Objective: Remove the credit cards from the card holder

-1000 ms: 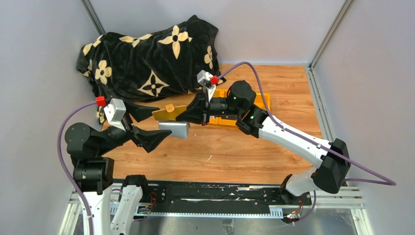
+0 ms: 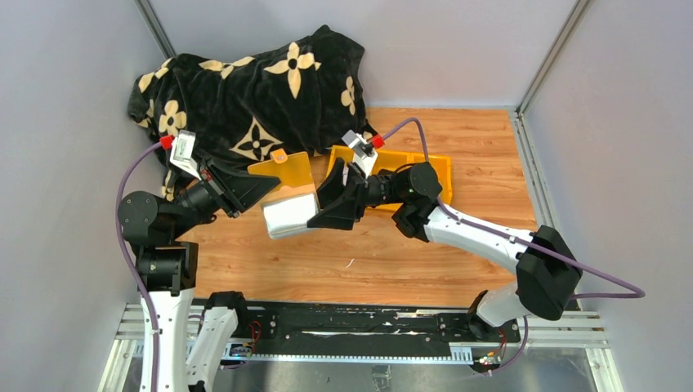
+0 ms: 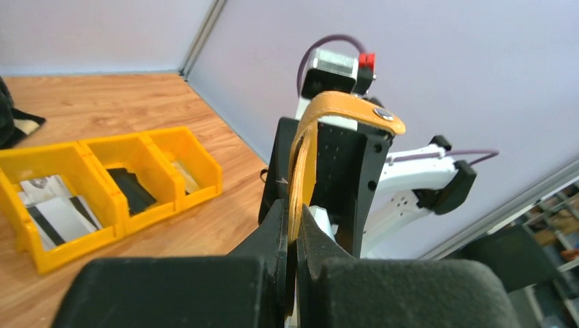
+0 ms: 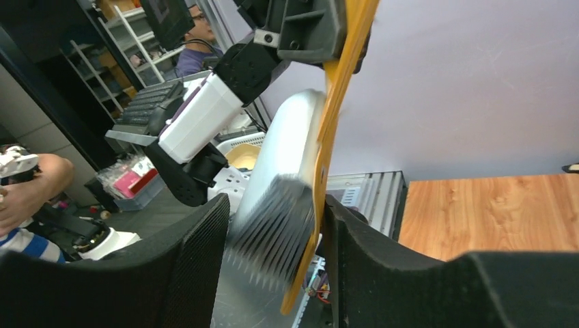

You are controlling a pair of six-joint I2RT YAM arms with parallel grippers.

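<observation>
The tan card holder [image 2: 279, 172] is held up between my grippers, its silvery-white card case [image 2: 288, 212] facing the right one. My left gripper is shut on the holder's tan leather, whose flap [image 3: 341, 106] rises above the fingers. My right gripper stands open around the lower end of the case, where a row of thin card edges [image 4: 270, 232] shows. I cannot tell whether its fingers touch the case.
Yellow bins [image 3: 95, 232] with flat items inside stand behind the right arm. A black patterned cloth [image 2: 212, 90] fills the back left. The front of the wooden table [image 2: 351, 273] is clear.
My left gripper has shut on the holder and lifted or turned it, so more tan leather shows from above. My right gripper has moved right and down in the top view and turned.
</observation>
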